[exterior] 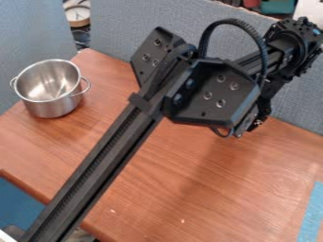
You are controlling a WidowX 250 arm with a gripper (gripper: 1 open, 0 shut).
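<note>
A steel pot [51, 92] with two side handles stands upright at the left of the wooden table. The black robot arm crosses the view diagonally from the lower left to the upper right. Its gripper [252, 121] is at the right behind the arm's plates, mostly hidden, so its fingers are hard to make out. It is well apart from the pot.
Grey padded panels [127, 28] line the back of the table. A strip of blue tape [311, 213] lies at the right edge. The front middle and right of the tabletop are clear.
</note>
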